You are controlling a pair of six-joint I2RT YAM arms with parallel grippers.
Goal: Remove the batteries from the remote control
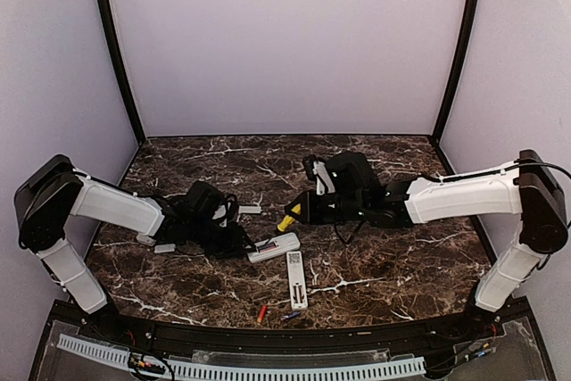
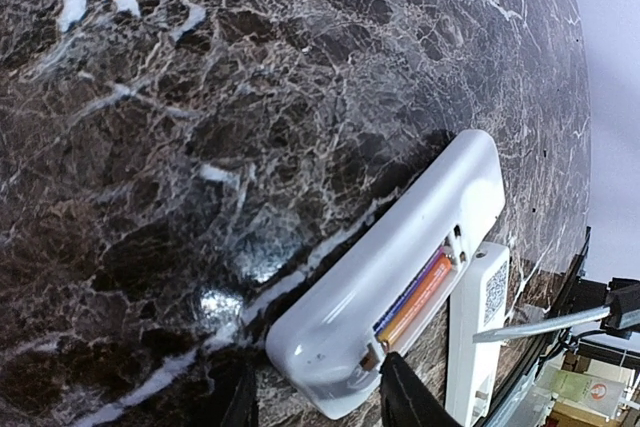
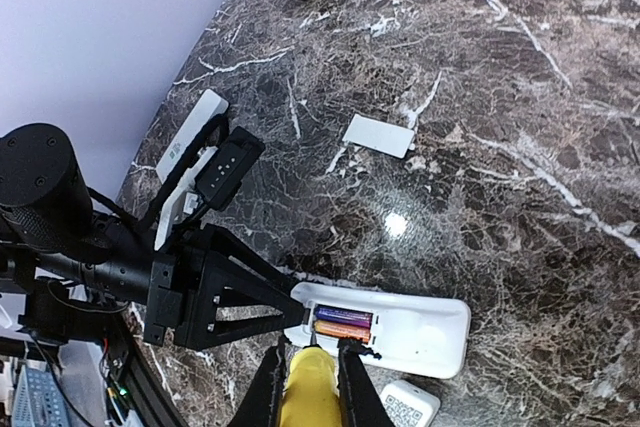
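Note:
A white remote control point(image 1: 274, 247) lies on the dark marble table. Side by side in its open compartment are a purple battery point(image 3: 343, 315) and an orange battery point(image 3: 341, 330). My left gripper is at the remote's compartment end, its fingers apart on either side of that end; some gap shows beside the left finger point(image 2: 240, 399). My right gripper is shut on the yellow handle of a screwdriver point(image 3: 311, 392). In the left wrist view the screwdriver's metal shaft point(image 2: 550, 325) points toward the remote, apart from the batteries.
Close by the remote lies a second white device point(image 1: 296, 281) with a printed code. A loose red battery point(image 1: 261, 313) and a blue one point(image 1: 291, 315) rest near the front edge. A small white cover point(image 3: 379, 135) lies behind. The back of the table is clear.

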